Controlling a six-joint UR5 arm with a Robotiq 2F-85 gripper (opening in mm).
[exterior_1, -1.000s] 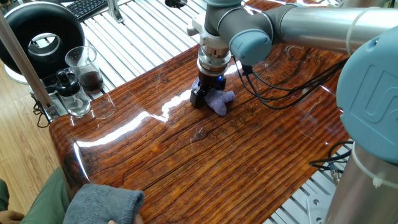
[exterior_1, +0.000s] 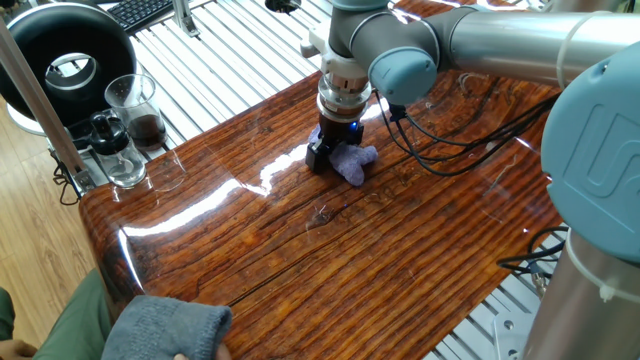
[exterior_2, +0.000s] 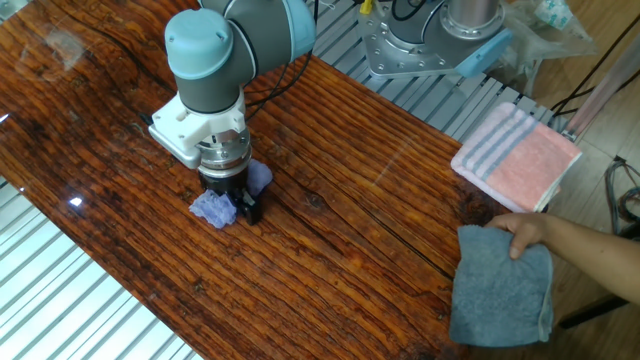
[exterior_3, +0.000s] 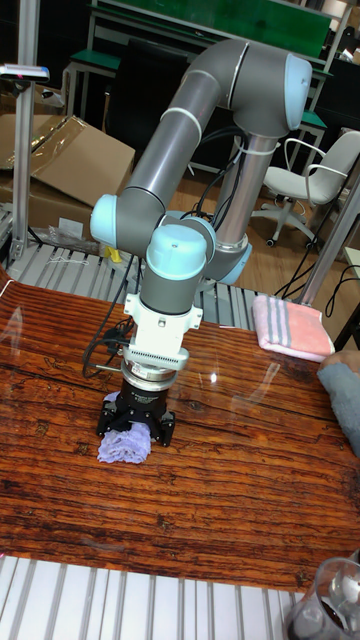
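A crumpled purple cloth (exterior_1: 352, 162) lies on the glossy brown wooden table (exterior_2: 330, 270). My gripper (exterior_3: 135, 432) points straight down over it, low at the tabletop. Its black fingers stand apart, so it looks open, with the cloth bunched between them. In exterior view 2 the cloth (exterior_2: 213, 208) bulges out on both sides of the gripper (exterior_2: 232, 205). The inner faces of the fingers are hidden by the cloth and the gripper body, so contact with the cloth cannot be made out.
A person's hand holds a grey towel (exterior_2: 500, 285) at one table end. Near it lies a folded pink striped towel (exterior_2: 520, 155). A glass (exterior_1: 140, 115) and a small jar (exterior_1: 118, 150) stand by a table corner. Cables (exterior_1: 465, 150) hang beside the arm. Mid-table is clear.
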